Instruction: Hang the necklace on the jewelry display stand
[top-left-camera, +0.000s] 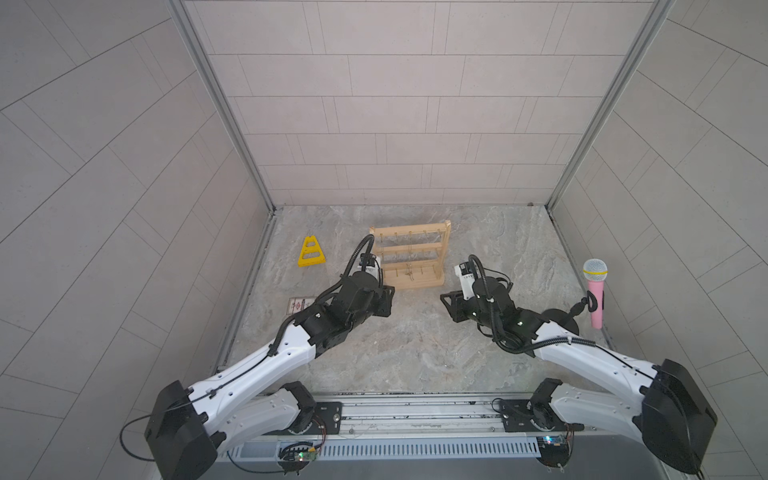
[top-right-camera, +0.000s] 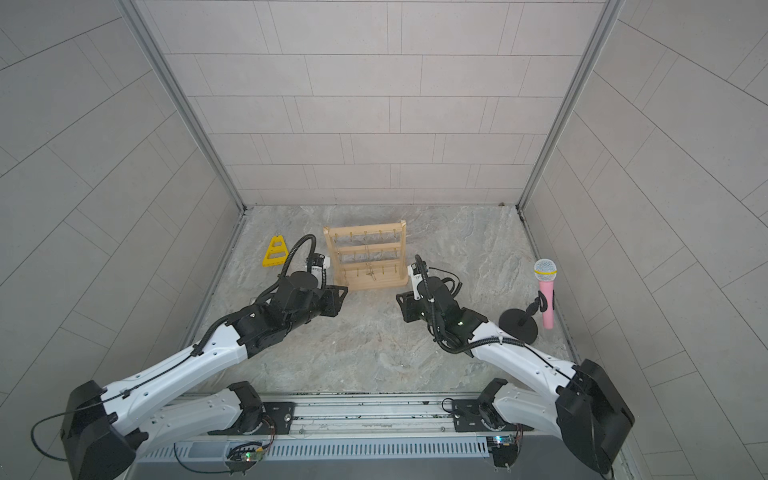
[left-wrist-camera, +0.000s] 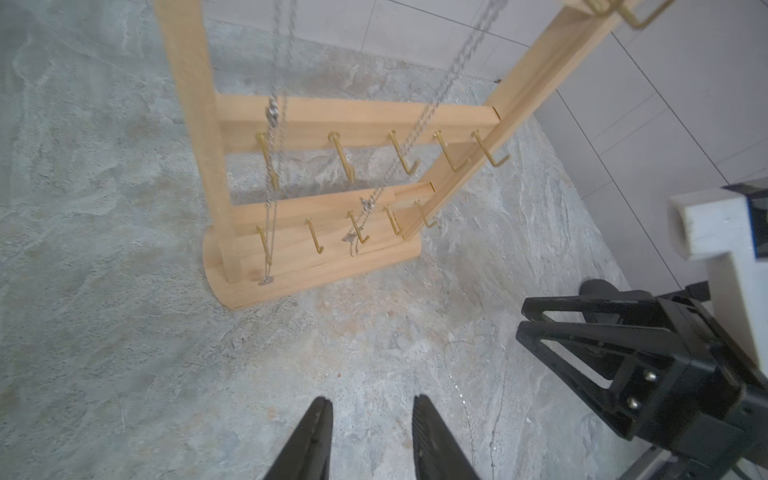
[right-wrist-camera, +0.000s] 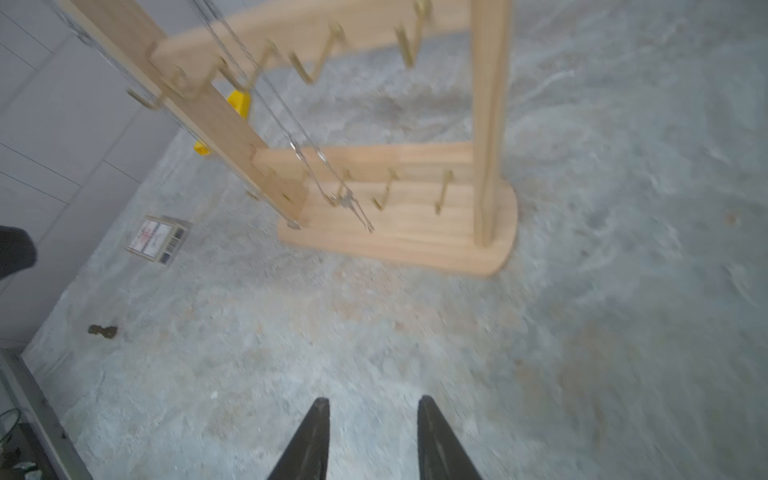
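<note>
The wooden display stand (top-left-camera: 409, 229) stands upright near the table's middle, with brass hooks on its rails. In the left wrist view a silver necklace (left-wrist-camera: 273, 200) hangs down the stand's left side; another chain (left-wrist-camera: 406, 148) runs diagonally to the lower hooks. The right wrist view also shows chains on it, blurred. My left gripper hangs in front of the stand, open, nothing between its fingers. My right gripper is open and empty, in front of the stand's right side.
A yellow triangular piece (top-left-camera: 311, 259) lies left of the stand, a small labelled card (top-left-camera: 300, 305) nearer. A pink microphone (top-left-camera: 596, 300) on a dark base stands far right. The table's front middle is clear.
</note>
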